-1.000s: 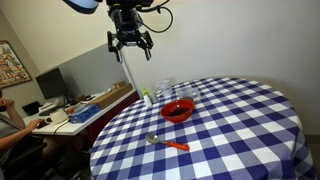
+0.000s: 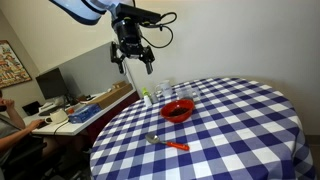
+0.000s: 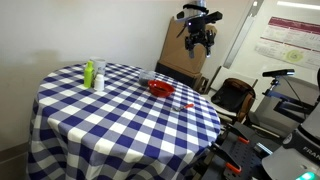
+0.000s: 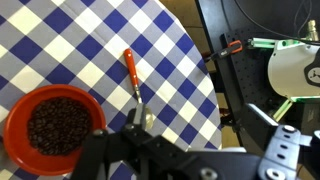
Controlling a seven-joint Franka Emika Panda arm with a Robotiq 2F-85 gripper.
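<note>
A red bowl (image 2: 178,109) stands on the checked table, and dark beans (image 4: 58,126) cover its bottom in the wrist view. On the cloth beside it lies a spoon with an orange-red handle (image 2: 174,145) and a metal head (image 2: 152,138); in the wrist view its handle (image 4: 131,68) points away from the gripper. High above the table hangs my gripper (image 2: 136,64), open and empty, well clear of both bowl and spoon. Both exterior views have the gripper (image 3: 200,49) up in the air.
Clear containers (image 2: 190,95) stand behind the bowl. A white bottle (image 3: 99,82) and a yellow-green bottle (image 3: 88,74) are at the table's far side from the arm. Much of the blue-and-white checked cloth (image 3: 130,122) is bare.
My gripper has come down a little and shifted slightly to the right in exterior view 1, tilting somewhat. The bowl and spoon have stayed in place.
</note>
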